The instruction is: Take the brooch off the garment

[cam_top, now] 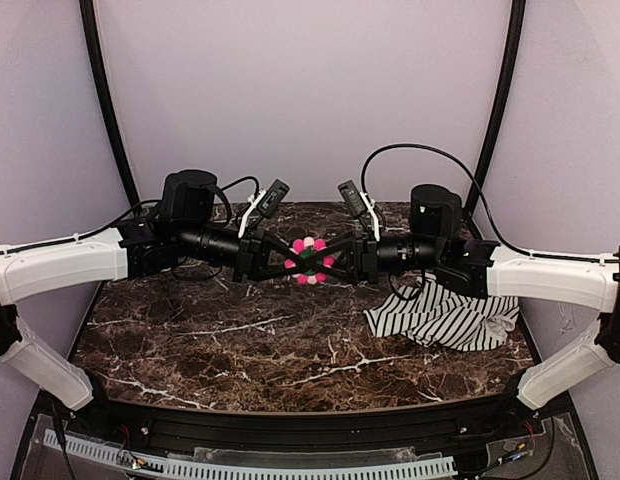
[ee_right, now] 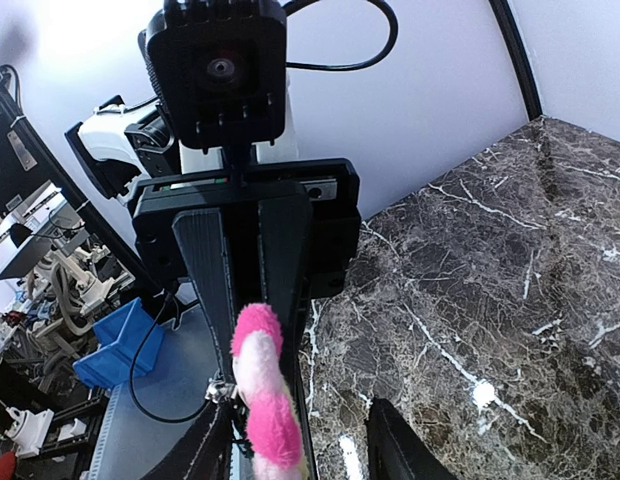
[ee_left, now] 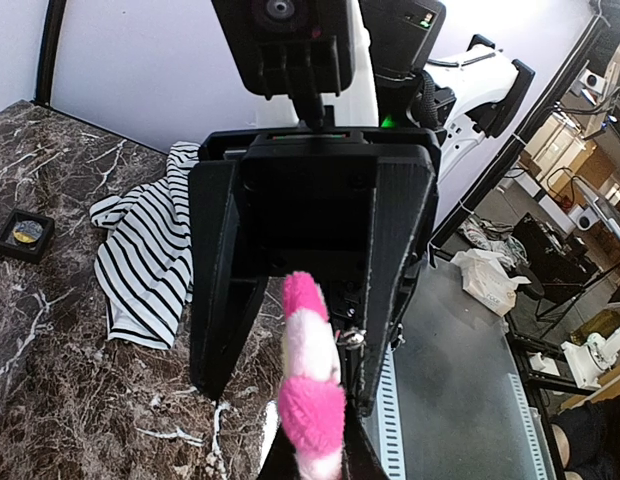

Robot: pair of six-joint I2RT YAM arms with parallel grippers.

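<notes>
A fuzzy pink and white flower brooch (cam_top: 310, 247) hangs in the air between my left gripper (cam_top: 290, 262) and my right gripper (cam_top: 335, 262), which meet tip to tip. In both wrist views it shows edge-on, with a small silver clasp (ee_left: 350, 338) at its back. My left gripper is shut on the brooch. My right gripper's fingers stand part open around the clasp side in the left wrist view; whether they touch it is unclear. The striped garment (cam_top: 440, 320) lies crumpled on the table at the right, apart from the brooch.
The dark marble table (cam_top: 220, 350) is clear at front and left. A small black box (ee_left: 25, 235) with a yellow disc lies on it in the left wrist view. A blue bin (ee_right: 120, 340) stands beyond the table in the right wrist view.
</notes>
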